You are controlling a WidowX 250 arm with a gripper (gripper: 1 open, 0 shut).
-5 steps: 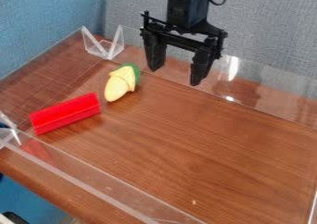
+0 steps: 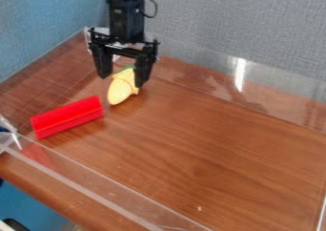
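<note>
My black gripper (image 2: 122,63) hangs at the back left with its fingers apart, just above a yellow, corn-like object (image 2: 121,92) that lies on the wooden surface. The gripper partly hides that object's upper end, and I see nothing held. A long red block (image 2: 67,117) lies toward the front left, apart from the yellow object.
Clear low walls edge the wooden surface (image 2: 216,168) at the front left and back. Something white and partly hidden stands behind the gripper. The middle and right of the surface are free.
My gripper has moved left and down, from over the back middle to over the yellow object. The red block and yellow object have not visibly moved.
</note>
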